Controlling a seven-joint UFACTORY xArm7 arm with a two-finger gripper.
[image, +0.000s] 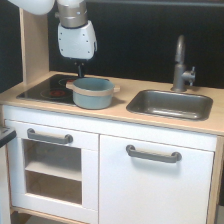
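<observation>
A blue-grey pot with a brownish rim and side handles stands upright at the right edge of the black stovetop. My gripper, dark and small below the white arm, points down just above and behind the pot's rear left rim. The pot's rim partly covers the fingertips. It cannot be told from here whether the fingers are open or shut, or whether they touch the pot.
To the right is a metal sink with a tall dark faucet behind it. Wooden counter lies bare between pot and sink. Below are white cabinets, one with an open shelf space. A wooden post rises at the left.
</observation>
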